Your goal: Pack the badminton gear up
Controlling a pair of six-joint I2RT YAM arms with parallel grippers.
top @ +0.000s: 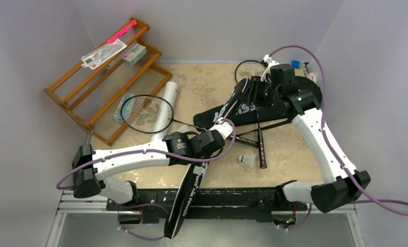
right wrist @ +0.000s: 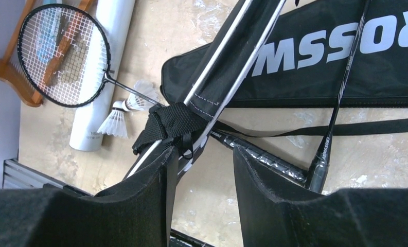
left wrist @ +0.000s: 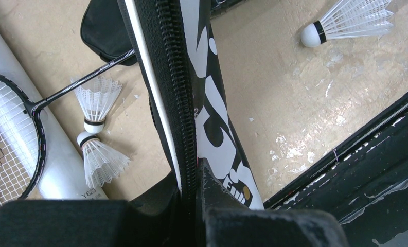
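Observation:
My left gripper is shut on the edge of a long black bag (left wrist: 173, 77) with white print and a zip, held slanting above the floor. Near that bag's upper end my right gripper (top: 251, 92) stands open; in the right wrist view the bag's strap (right wrist: 178, 122) shows past its left finger. Under it lies a second black bag (right wrist: 315, 56) with big white letters. One racket (top: 147, 113) rests across a white tube (top: 168, 98); another racket's handle (top: 262, 149) points toward the front. A shuttlecock (left wrist: 346, 25) lies alone, while two shuttlecocks (left wrist: 98, 103) touch near the tube.
A wooden rack (top: 109, 82) stands at the back left, with small boxes and a pink item on it. Small bottles (top: 299, 65) are at the back right. A dark bar (top: 232, 203) runs along the front edge. Bare floor shows at front right.

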